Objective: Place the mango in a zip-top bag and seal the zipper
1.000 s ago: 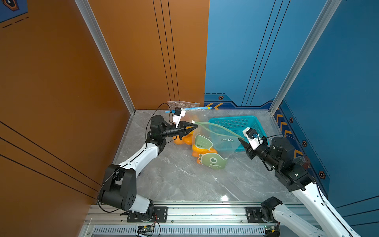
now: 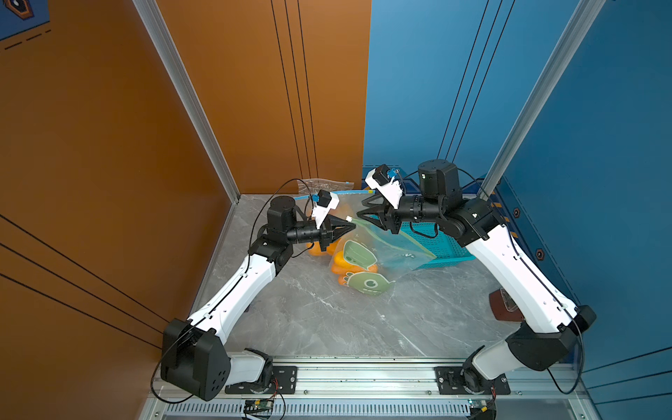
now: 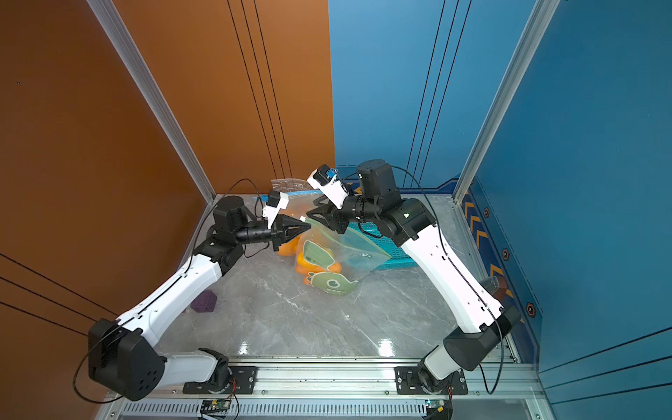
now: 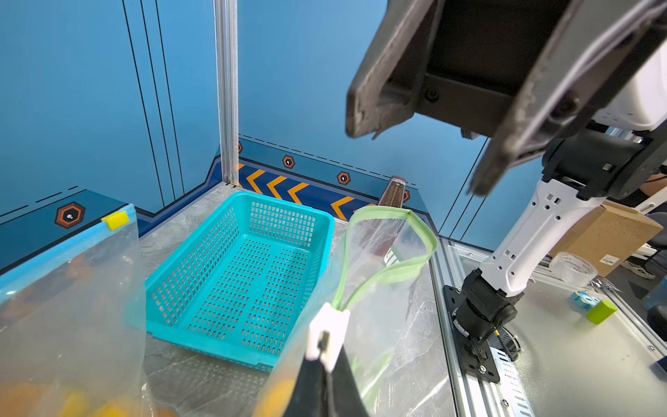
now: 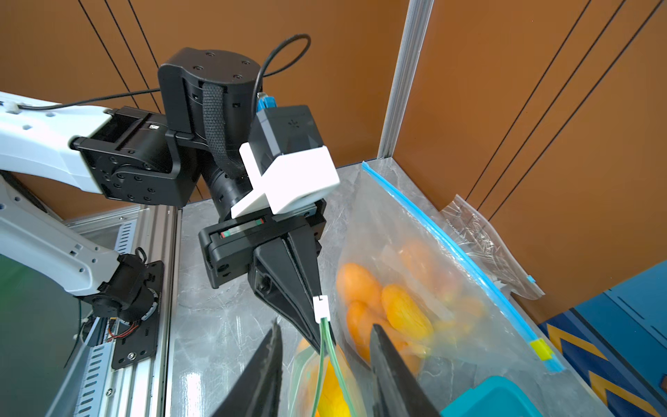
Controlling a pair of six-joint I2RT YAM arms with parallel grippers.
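Observation:
The clear bag (image 2: 402,255) with green prints hangs above the table, orange-yellow mango (image 5: 335,399) low inside it. At one end of its green zip strip (image 4: 417,260) is a white slider (image 4: 328,333). My left gripper (image 2: 353,224) is shut on that slider end, holding the bag up. In the left wrist view the green-edged mouth gapes toward the right side. Above the bag, close to the slider end, my right gripper (image 2: 361,210) stands open. Its two fingers straddle the green strips in the right wrist view, with no contact showing.
A teal basket (image 4: 239,278) lies empty behind the bag. Another clear bag with a blue zip (image 5: 444,239) holds several orange fruits at the back left. A crumpled clear bag (image 5: 490,246) lies behind it. Front table space is clear except for a small purple block at the left and a brown item at the right.
My right gripper has let go of the bag's right end and swung up and left toward the slider. That free end now droops. The left gripper has shifted slightly right.

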